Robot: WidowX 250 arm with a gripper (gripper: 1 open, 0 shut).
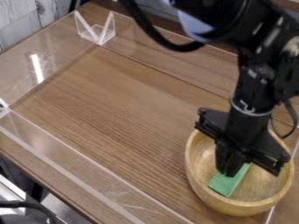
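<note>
A tan round bowl (201, 172) sits at the lower right of the table. A green block (225, 183) lies inside it, partly hidden. My black gripper (243, 144) is over the bowl with its tips down at the bowl's inside, above the block; it looks shut, and whether it touches the block is unclear.
The wooden table (105, 122) is mostly clear to the left and middle. A small white wire-like object (97, 27) stands at the back left. Dark cables or parts lie at the lower left edge.
</note>
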